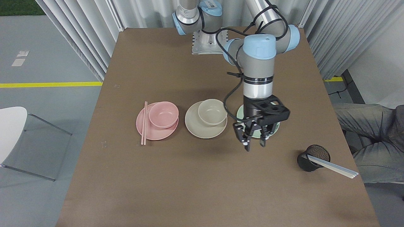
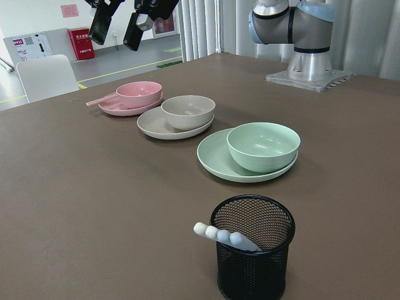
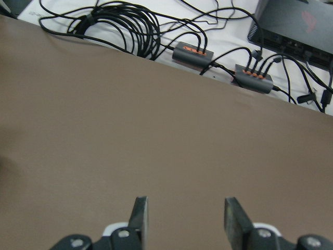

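Note:
My gripper (image 1: 254, 143) hangs open over bare table in front of the green plate and bowl, mostly hiding them in the front view; its fingers show empty in the wrist view. The green bowl (image 2: 262, 147) sits on its green plate (image 2: 219, 157). A cream bowl (image 1: 212, 111) rests on a cream plate (image 1: 195, 126). A pink bowl (image 1: 163, 113) is on a pink plate (image 1: 161, 134), with pink chopsticks (image 1: 145, 123) along its left side. Lighter chopsticks (image 1: 333, 166) lean in a black mesh cup (image 1: 310, 162) at the right.
The brown table (image 1: 181, 181) is bare at the front and behind the dishes. The arm's base (image 2: 303, 80) stands at the back. A person sits past the right edge. The wrist view shows cables and a laptop beyond the table's edge.

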